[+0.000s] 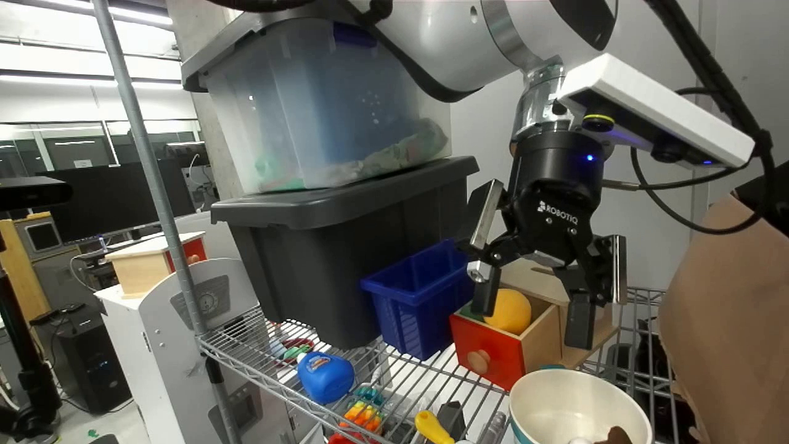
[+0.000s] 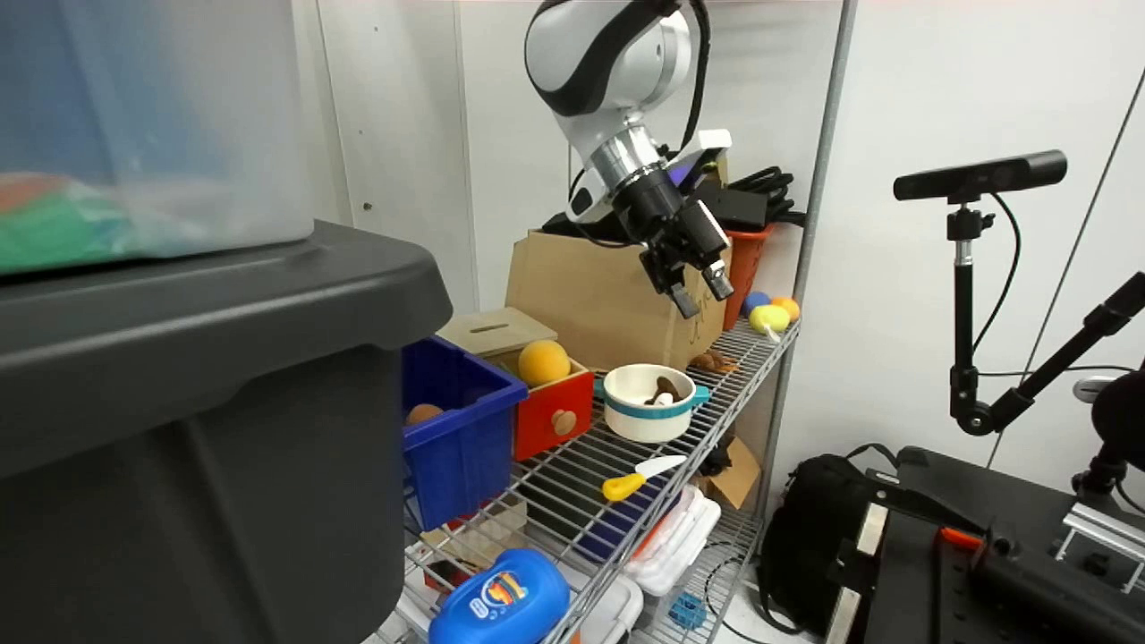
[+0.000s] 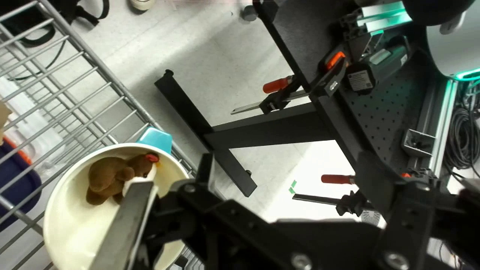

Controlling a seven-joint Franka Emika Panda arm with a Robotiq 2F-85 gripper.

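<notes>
My gripper hangs in the air above the wire shelf, its two fingers spread wide and nothing between them. In exterior view 1 they overlap the wooden box with the red drawer, which holds an orange-yellow ball. Exterior view 2 has the gripper well above and clear of the cream pot with teal handles. A brown plush toy with a red and white part lies inside that pot, as the wrist view reveals. One finger hides part of the pot there.
A blue basket stands beside the drawer box, against a large dark bin. A yellow-handled knife and a blue bottle lie on the shelf. Behind the pot is a cardboard box. Past the shelf's front edge lies open floor.
</notes>
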